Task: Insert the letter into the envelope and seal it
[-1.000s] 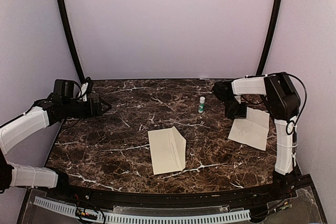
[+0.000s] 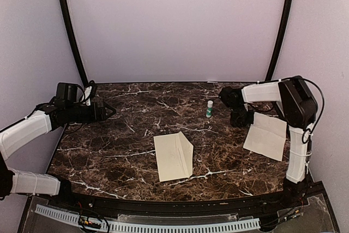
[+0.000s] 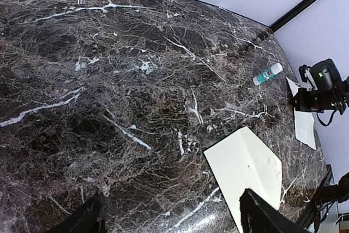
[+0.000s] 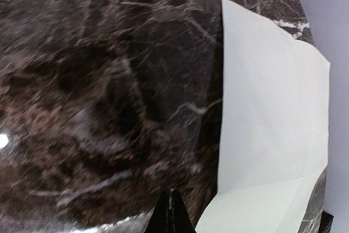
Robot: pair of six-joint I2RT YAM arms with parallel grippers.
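The envelope (image 2: 169, 156), flap folded out to the right, lies at the front middle of the dark marble table. The creased white letter (image 2: 264, 140) lies at the right. My right gripper (image 2: 240, 121) is low at the letter's back-left corner; in the right wrist view its shut fingertips (image 4: 170, 211) are just left of the paper's edge, with nothing visible between them. A glue stick (image 2: 209, 109) stands behind and between the two papers. My left gripper (image 2: 102, 112) hangs open over the left of the table, its fingers apart in the left wrist view.
The left half and back middle of the table (image 2: 125, 96) are bare. Walls (image 2: 316, 91) bound the workspace at the sides and back; the letter is near the right edge.
The letter has shifted to the right over the last second, and my right arm has moved slightly with it. The left arm, envelope and glue stick are unchanged.
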